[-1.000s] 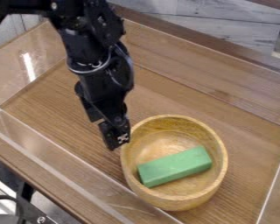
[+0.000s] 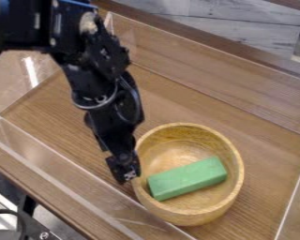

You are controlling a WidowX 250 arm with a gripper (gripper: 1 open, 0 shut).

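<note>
The black robot arm reaches down from the upper left, and its gripper (image 2: pixel 123 161) hangs low just left of a round wooden bowl (image 2: pixel 179 131), near or at its rim. The fingers point down and stand open as far as shows, with nothing visible held. In the bowl lies a green rectangular block (image 2: pixel 187 176), slanting from the front left toward the back right of the bowl.
The wooden tabletop (image 2: pixel 240 103) is clear behind and right of the bowl. A clear edge strip with dark cables runs at the lower left. A pale wood wall stands at the back right.
Over the last second the gripper has moved a little down and toward the front, along the bowl's left side. The bowl and green block look unmoved.
</note>
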